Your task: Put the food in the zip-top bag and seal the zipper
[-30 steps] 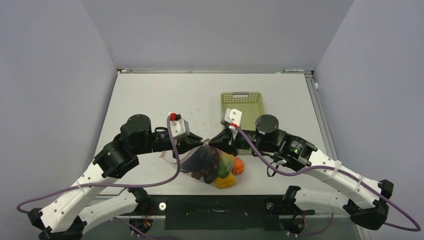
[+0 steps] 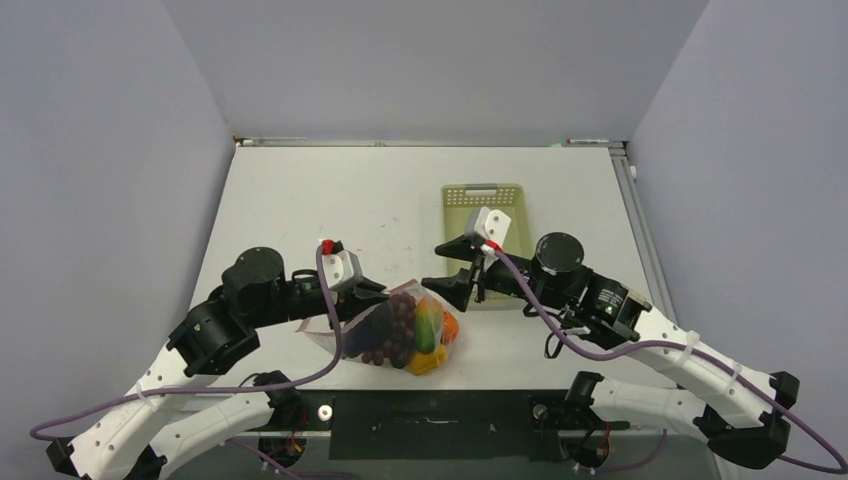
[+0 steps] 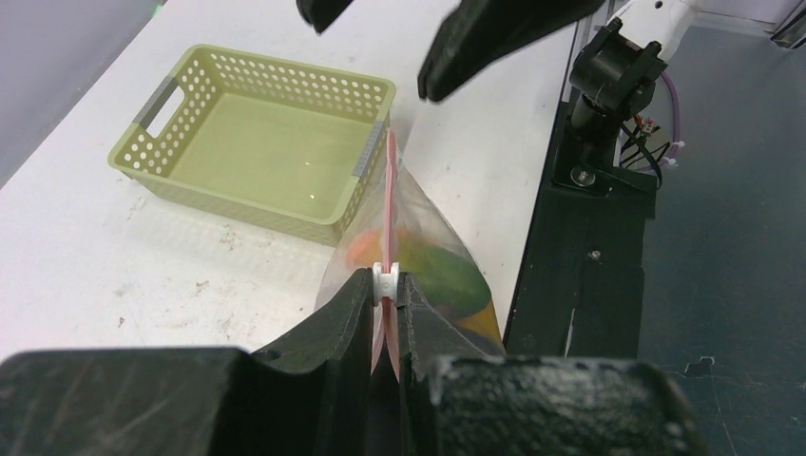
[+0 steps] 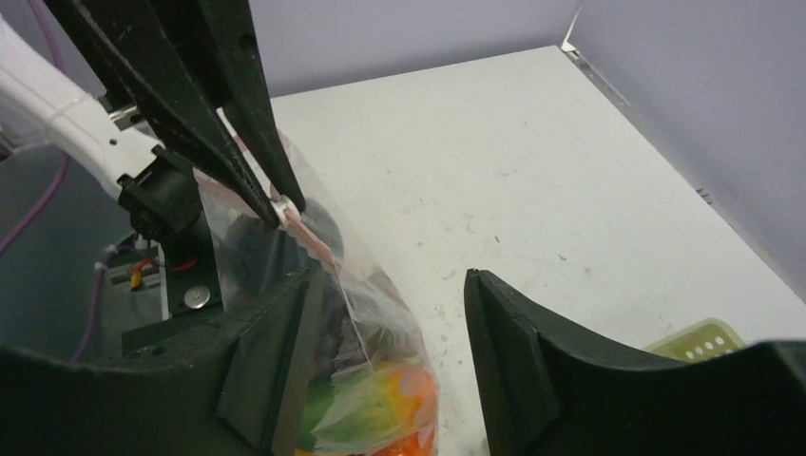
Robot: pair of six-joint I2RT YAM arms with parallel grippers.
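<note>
A clear bag with a pink zipper strip (image 3: pixel 390 199) lies at the table's front, holding grapes (image 2: pixel 400 322), a dark item, a green and orange item (image 2: pixel 428 325) and a yellow pepper (image 2: pixel 428 358). My left gripper is shut on the bag's zipper at its white slider, as both wrist views show. My right gripper (image 2: pixel 443 263) stands open above and to the right of the bag, nothing between its fingers; in the right wrist view its two fingers frame the bag's near part.
A green plastic basket (image 2: pixel 484 192) sits empty behind the bag, right of centre. The back and left of the white table (image 2: pixel 320 190) are clear. The table's front edge is close below the bag.
Both grippers have drawn apart from where they met over the bag: my left leftward with the bag, my right rightward and up. My right gripper has opened.
</note>
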